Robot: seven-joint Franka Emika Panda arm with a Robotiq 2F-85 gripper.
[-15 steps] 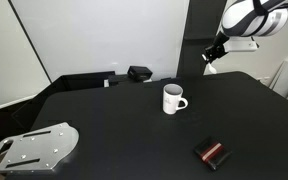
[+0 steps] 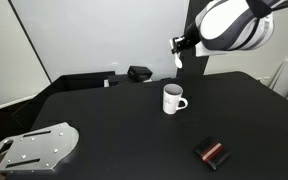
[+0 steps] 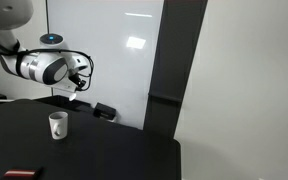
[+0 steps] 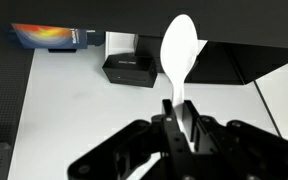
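A white spoon (image 4: pixel 181 52) is held at its handle by my gripper, which is shut on it, the bowl end pointing away from the fingers. Seen from outside, the gripper (image 2: pixel 176 46) hangs above the back of the black table, with the spoon (image 2: pixel 178 61) pointing down below it. A white mug (image 2: pixel 173 98) stands upright on the table, lower and nearer than the spoon, its handle to the right. In the second exterior view the spoon (image 3: pixel 72 97) shows as a small pale tip above and beyond the mug (image 3: pixel 58 125).
A black and red-brown object (image 2: pixel 212 152) lies at the front right of the table. A grey metal plate (image 2: pixel 39 148) is at the left edge. Behind the table sits a small black box (image 2: pixel 139 73). Around the mug the tabletop is clear.
My gripper has travelled left with the spoon, from the far right to above and just behind the mug. The mug and the other objects have stayed put.
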